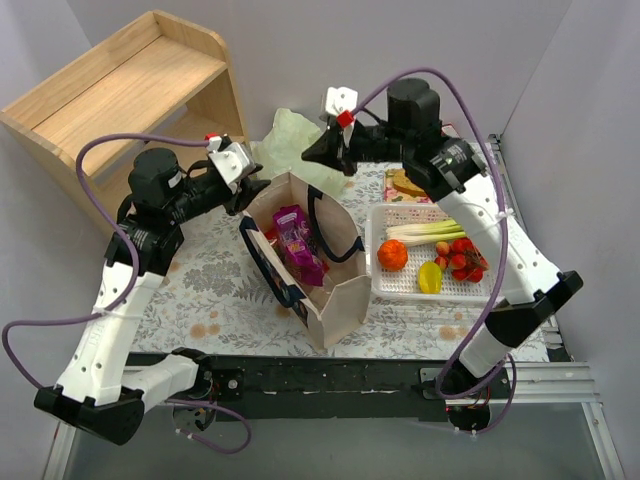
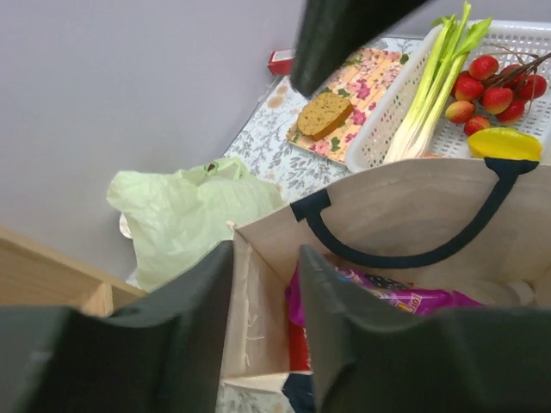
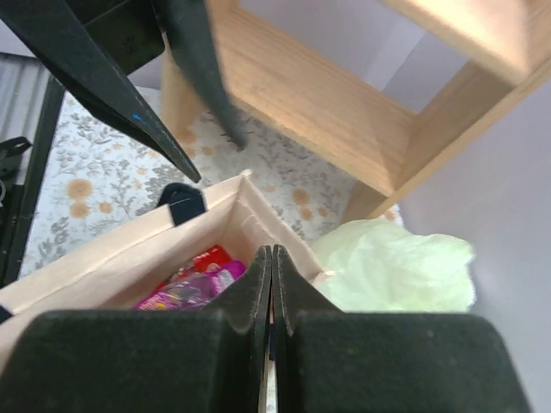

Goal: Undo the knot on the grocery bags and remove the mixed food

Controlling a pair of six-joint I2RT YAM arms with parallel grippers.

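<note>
The open beige grocery bag (image 1: pixel 340 310) with dark handles stands mid-table. A purple snack packet (image 1: pixel 298 240) lies inside, partly over a red packet; it shows purple in the left wrist view too (image 2: pixel 430 299). My left gripper (image 1: pixel 245 190) is above the bag's back-left, open, with nothing visible between its fingers. My right gripper (image 1: pixel 325 152) is above the bag's back-right, shut, with nothing between its fingers.
A white basket (image 1: pixel 375 280) of vegetables and fruit stands right of the bag, with bread (image 2: pixel 325 114) on a floral board behind. A pale green plastic bag (image 2: pixel 185 215) lies behind; a wooden shelf (image 1: pixel 130 70) stands back left.
</note>
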